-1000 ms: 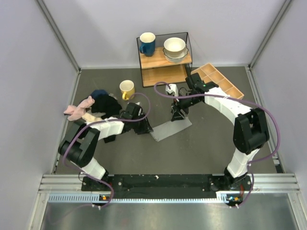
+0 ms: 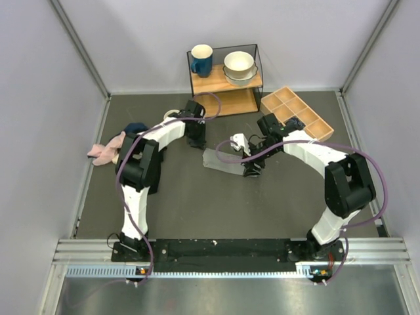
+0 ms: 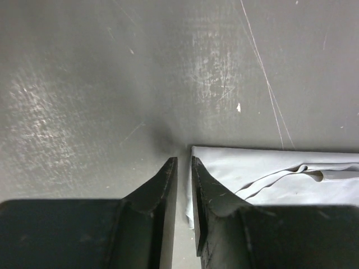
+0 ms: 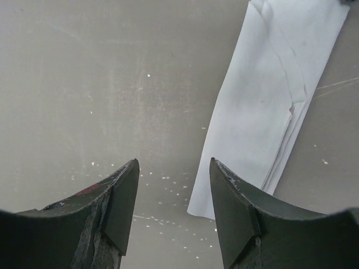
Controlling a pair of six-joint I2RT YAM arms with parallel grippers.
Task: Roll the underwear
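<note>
The light grey underwear [image 2: 223,161] lies flat in a folded strip on the dark table. In the top view my left gripper [image 2: 195,141] is just past its left end; in the left wrist view that gripper is slightly open, its tips at the corner of the cloth [image 3: 235,165]. My right gripper [image 2: 252,168] is over the right end. In the right wrist view it [image 4: 174,165] stands open, one finger over the cloth [image 4: 252,101], with no cloth visibly held.
A pile of clothes [image 2: 108,149] lies at the left. A shelf [image 2: 226,102] with cup and bowls stands at the back, a wooden divided tray [image 2: 308,118] at back right. A yellow mug is mostly hidden by the left arm. The front table area is clear.
The left arm has swung toward the back, and the cloth's left end has shifted back with it, straightening the strip. The right gripper has moved right and toward the front.
</note>
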